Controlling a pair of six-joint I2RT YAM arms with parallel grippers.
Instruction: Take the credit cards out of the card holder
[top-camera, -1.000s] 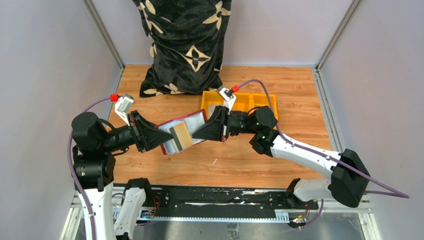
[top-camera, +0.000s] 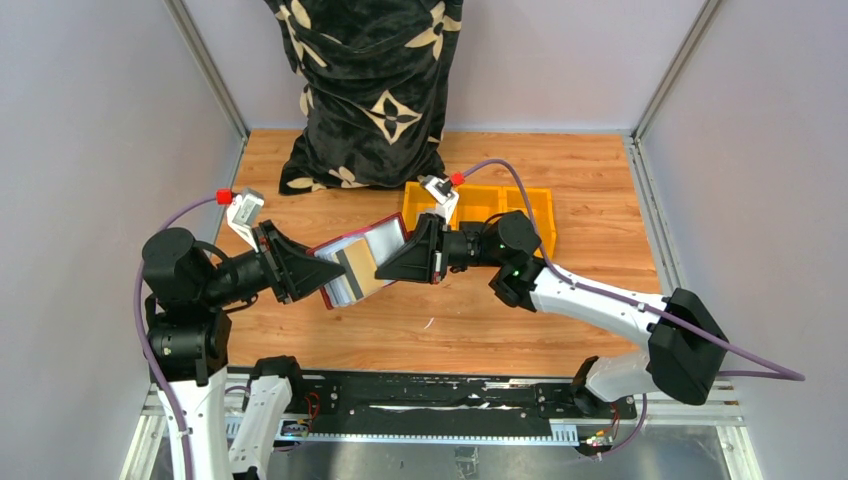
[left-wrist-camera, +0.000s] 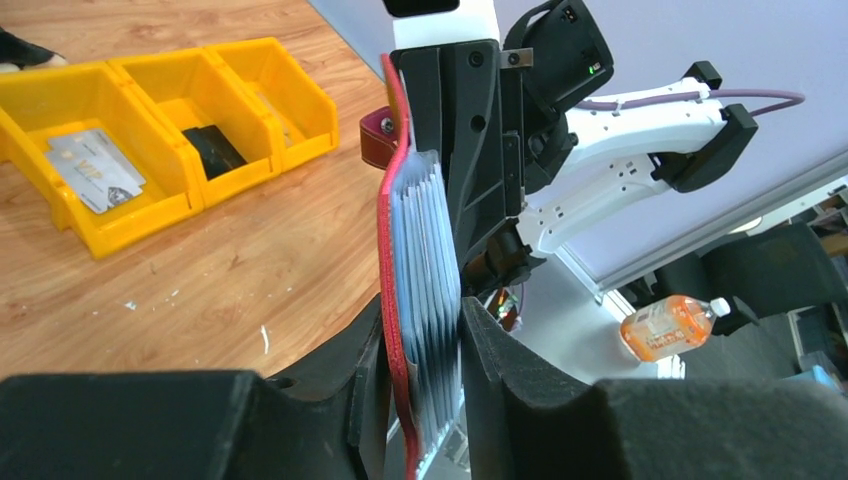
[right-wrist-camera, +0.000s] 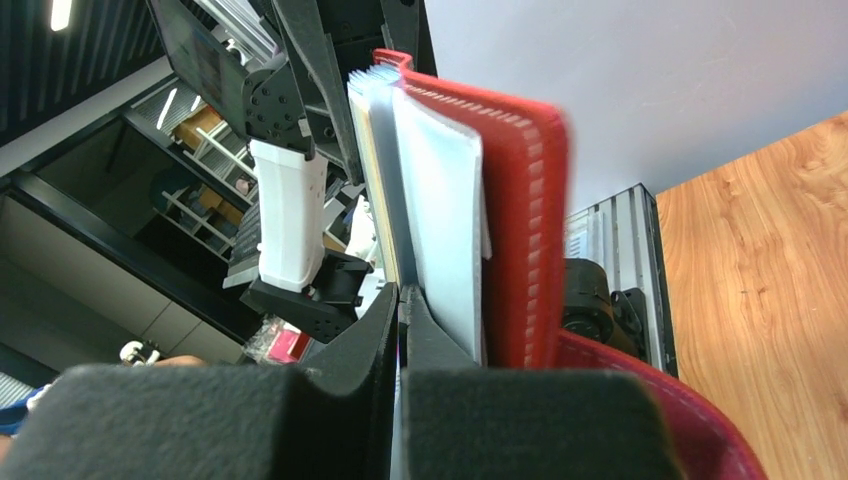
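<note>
The open red card holder, full of clear sleeves with a tan striped card showing, hangs above the table between the grippers. My left gripper is shut on it; the left wrist view shows the red cover and sleeve stack between those fingers. My right gripper is shut at the sleeves' face, beside the tan card; whether anything thin is between its tips is hard to tell. In the right wrist view its fingertips touch the sleeves, with the red cover behind.
A yellow three-compartment tray holds pale cards and a dark card at the back right of the table. A dark patterned cloth hangs at the back. The front middle is mostly clear.
My right gripper and arm have shifted slightly left, along the card holder. The left gripper and holder have barely moved.
</note>
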